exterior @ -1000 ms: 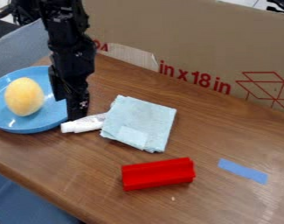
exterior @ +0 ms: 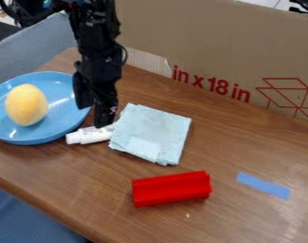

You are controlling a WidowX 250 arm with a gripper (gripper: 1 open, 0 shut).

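My black gripper (exterior: 93,104) points down at the right rim of a blue plate (exterior: 14,135), its fingers open, just above a white tube (exterior: 88,135) lying on the wooden table. A yellow oval object (exterior: 27,104) rests on the plate. Right of the tube lies a folded pale blue cloth (exterior: 154,133). Whether the fingertips touch the tube is hard to tell.
A red block (exterior: 172,188) lies at the front, with a strip of blue tape (exterior: 262,186) to its right. A cardboard box (exterior: 220,47) stands along the back. The table's right part (exterior: 251,147) is mostly clear.
Over the last second my gripper has moved slightly right, from the plate's rim toward the tube and cloth. The objects look unmoved.
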